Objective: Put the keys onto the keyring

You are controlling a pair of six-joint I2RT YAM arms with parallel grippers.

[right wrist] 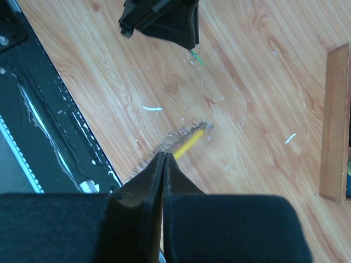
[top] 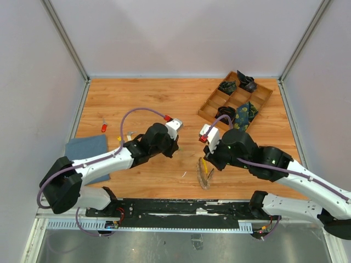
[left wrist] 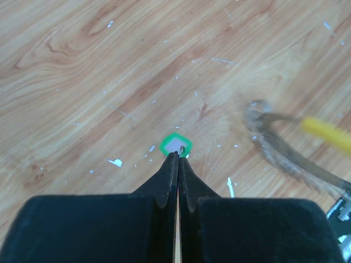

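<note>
A pale keyring with a yellow piece appears as a blur just beyond the fingertips of my right gripper. The right gripper is shut; whether the ring is caught between its fingers cannot be made out. In the left wrist view, the same ring and yellow piece are smeared by motion at the right. My left gripper is shut. A green-edged piece with a small loop shows just past its tips; held or merely beneath them, I cannot tell. Toward the left, red and white pieces lie on the table.
A divided wooden box with dark items stands at the back right. A blue-grey cloth lies at the left, partly under the left arm. Bare wood stretches across the back left.
</note>
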